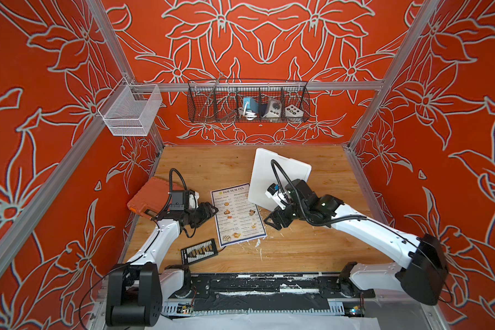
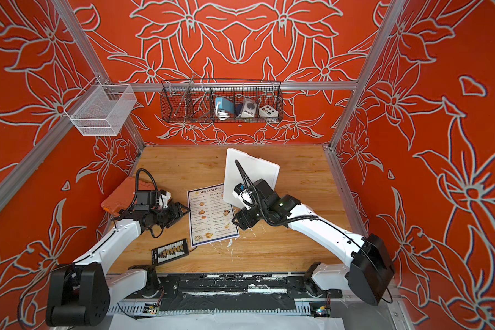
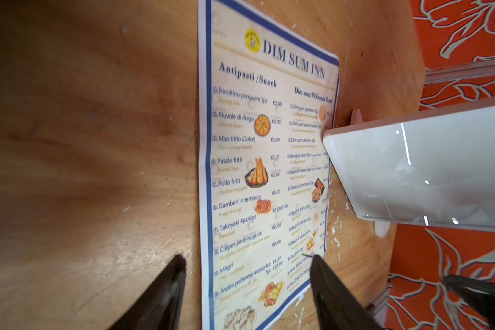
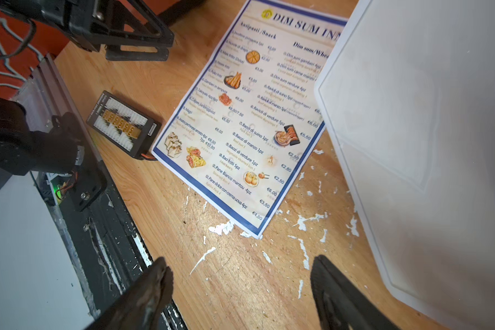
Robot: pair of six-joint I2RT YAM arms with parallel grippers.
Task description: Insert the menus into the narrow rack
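Observation:
A DIM SUM INN menu (image 1: 237, 214) lies flat on the table, partly tucked by or under a white board (image 1: 266, 167) at its upper right. My left gripper (image 1: 209, 211) hovers low at the menu's left edge; in the left wrist view its fingers are apart with nothing between them. My right gripper (image 1: 275, 220) is just right of the menu's lower part, below the board, its fingers apart over bare table in the right wrist view. A black wire rack (image 1: 247, 82) with several compartments, some holding small items, hangs on the back wall.
A white wire basket (image 1: 129, 110) hangs at upper left. An orange case (image 1: 148, 195) lies behind the left arm, and a black board with connectors (image 1: 199, 251) at front left. The back and right of the table show free wood.

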